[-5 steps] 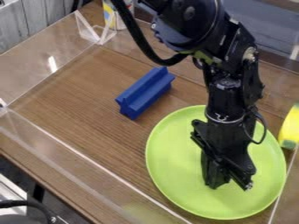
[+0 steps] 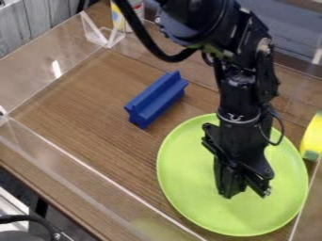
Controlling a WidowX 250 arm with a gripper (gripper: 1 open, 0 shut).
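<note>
The black gripper [image 2: 233, 184] points straight down over a green plate [image 2: 189, 198], its fingertips low at the plate's middle and hiding part of it. The fingers look shut, and nothing shows between them, though the dark shapes make the tips hard to make out.
A blue block [image 2: 156, 99] lies left of the plate on the wooden surface [image 2: 88, 122]. A yellow object [image 2: 312, 137] is at the right edge, and a container [image 2: 127, 15] stands at the back. Clear plastic walls border the surface, with bare wood at the left.
The gripper has shifted very slightly over the plate. The plate, blue block and yellow object look unmoved.
</note>
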